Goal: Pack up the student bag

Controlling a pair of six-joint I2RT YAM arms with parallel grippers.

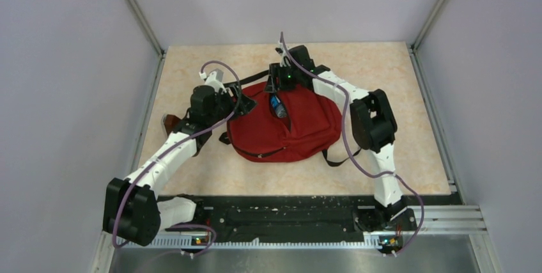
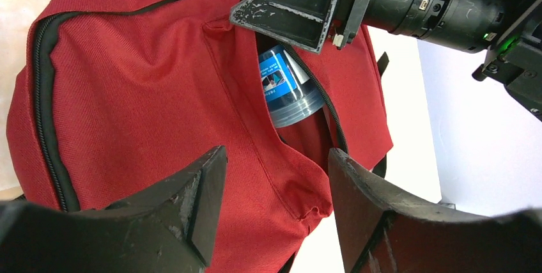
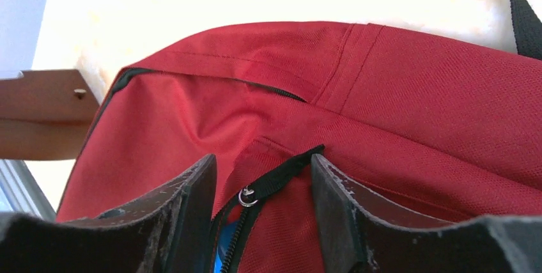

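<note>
The red bag (image 1: 255, 129) lies flat on the table, its front pocket unzipped into a gap. Inside that gap rests a clear container with a blue label (image 2: 281, 87), partly covered by the cloth. My right gripper is at the upper end of the pocket, fingers part open on either side of the black zipper end and its metal pull (image 3: 247, 196); whether they touch the cloth is unclear. Over the bag's left side my left gripper stands open, nothing between its fingers, facing the pocket's lower end.
A brown object (image 1: 170, 123) sits at the table's left edge, beside my left arm. Black straps (image 1: 342, 160) extend from the bag. The table's right side is clear. My two grippers are close together above the bag.
</note>
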